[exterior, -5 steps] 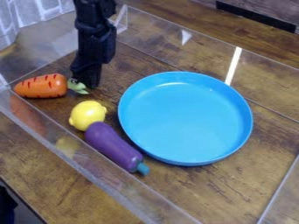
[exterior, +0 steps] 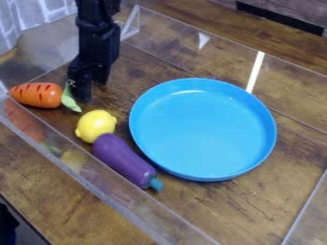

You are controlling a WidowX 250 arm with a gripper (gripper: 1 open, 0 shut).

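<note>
My black gripper [exterior: 79, 77] is low at the upper left, its open fingertips just above the green top of an orange toy carrot [exterior: 36, 94], which lies on the wooden floor. A yellow lemon [exterior: 96, 125] lies just below and right of the carrot's top. A purple eggplant [exterior: 121, 159] with a teal tip lies further down. A large blue plate [exterior: 202, 107] takes up the middle right. Whether the fingertips touch the carrot is hard to tell.
Clear plastic walls border the work area on the left and lower side. Bare wood [exterior: 192, 48] is free above the plate and to its lower right.
My gripper has shifted slightly left around the carrot's green top. The carrot has moved a little, its top now angled more downward.
</note>
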